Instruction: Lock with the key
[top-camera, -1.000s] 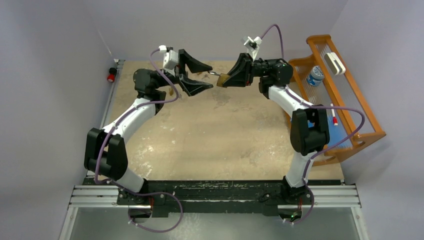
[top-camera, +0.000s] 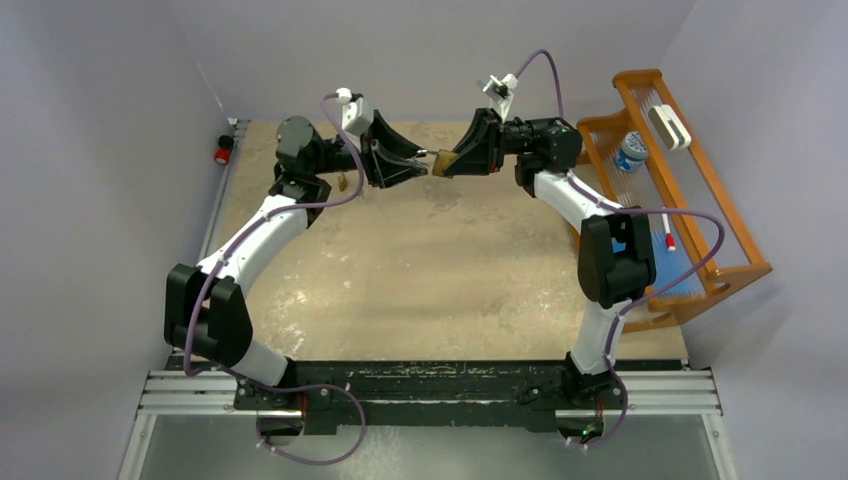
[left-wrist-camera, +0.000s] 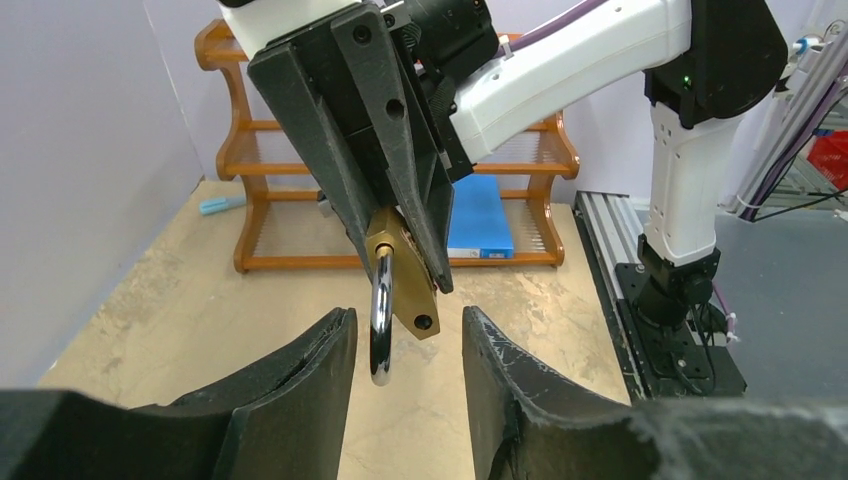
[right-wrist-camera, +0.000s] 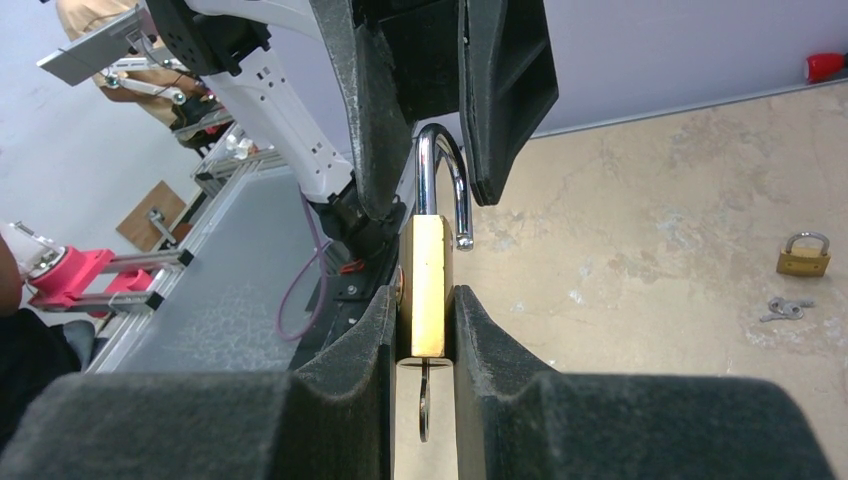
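A brass padlock (right-wrist-camera: 428, 290) hangs in the air with my right gripper shut on its body. Its steel shackle (right-wrist-camera: 427, 165) is raised and swung, the free end showing outside the body. From the bottom of the lock sticks a thin metal key (right-wrist-camera: 424, 405), partly hidden between the right fingers. Facing it, my left gripper is open. In the left wrist view the shackle (left-wrist-camera: 381, 320) lies in the gap between the left fingers, nearer one side and apart from both. Up top, both grippers meet near the padlock (top-camera: 444, 163).
Another brass padlock (right-wrist-camera: 803, 258), closed, lies on the table beside small loose keys (right-wrist-camera: 786, 309). A wooden shelf (top-camera: 755, 272) with a tub (top-camera: 631, 151) and other items stands on the right. The middle of the tabletop (top-camera: 430, 270) is clear.
My left gripper, wide open a second ago, has narrowed around the shackle end. It has shifted slightly right. The right arm and padlock have barely moved.
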